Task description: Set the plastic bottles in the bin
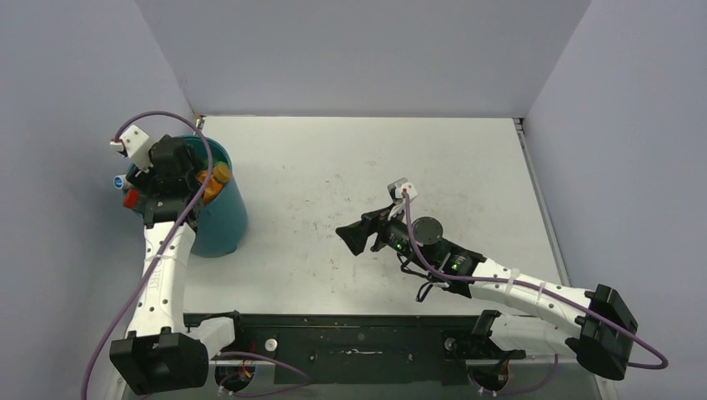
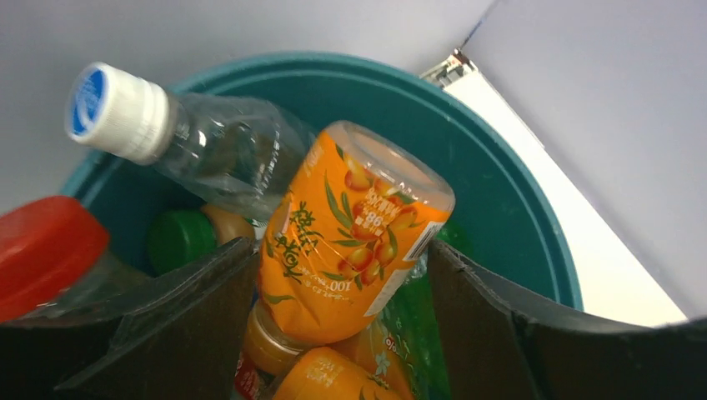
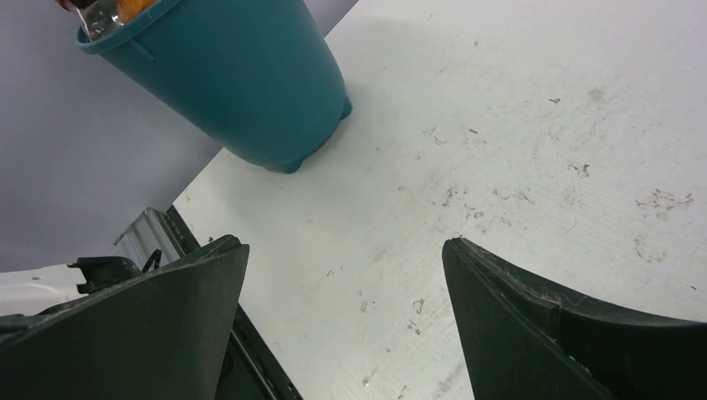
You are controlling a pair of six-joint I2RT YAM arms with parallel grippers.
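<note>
The teal bin at the left holds several bottles. My left gripper is over it; in the left wrist view its fingertips flank an orange-labelled bottle, and whether they grip it is unclear. A clear white-capped bottle, a red-capped one and another orange one lie around it in the bin. My right gripper stands open over the table, empty, with the bin beyond it in the right wrist view.
The white table is bare from the bin to the right wall. Grey walls close in the back and left, tight against the bin's side.
</note>
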